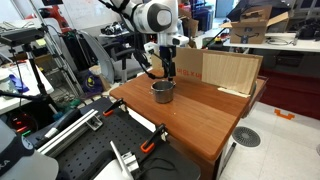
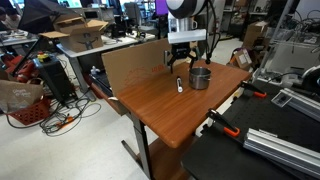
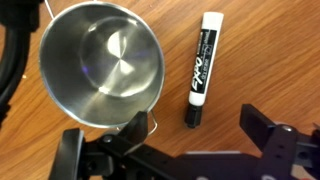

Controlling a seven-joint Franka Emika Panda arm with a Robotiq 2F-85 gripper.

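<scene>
A metal pot (image 3: 100,62) stands upright on the wooden table, empty inside as far as the wrist view shows. Right beside it lies a white Expo marker (image 3: 203,62) with a black cap, flat on the wood and apart from the pot. My gripper is open, its two black fingers spread either side of the marker's capped end, with nothing held between them. Exterior view 1 has the gripper (image 1: 161,72) just behind and above the pot (image 1: 162,93). From the other side, the marker (image 2: 179,84) shows near the pot (image 2: 200,79).
The wooden table (image 1: 200,115) is clear towards its near and right parts. Cardboard panels (image 1: 232,72) stand along its far edge. A black surface (image 1: 110,140) with orange-handled clamps adjoins the table.
</scene>
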